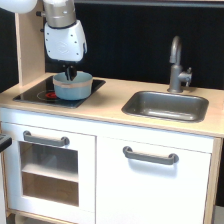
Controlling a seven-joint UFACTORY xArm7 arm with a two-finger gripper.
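A grey-blue pot (73,88) stands upright on the black stovetop (42,92) at the left of the counter. My white arm reaches down from the top left. The dark gripper (71,74) is at the pot's rim, its fingertips partly lost against the pot. Whether it touches or grasps the rim cannot be made out at this size.
A metal sink (166,105) with a grey faucet (178,65) is set into the right side of the wooden counter (118,97). Below are a white cabinet door with a grey handle (150,156) and a framed left door with a handle (46,139). The counter between pot and sink is clear.
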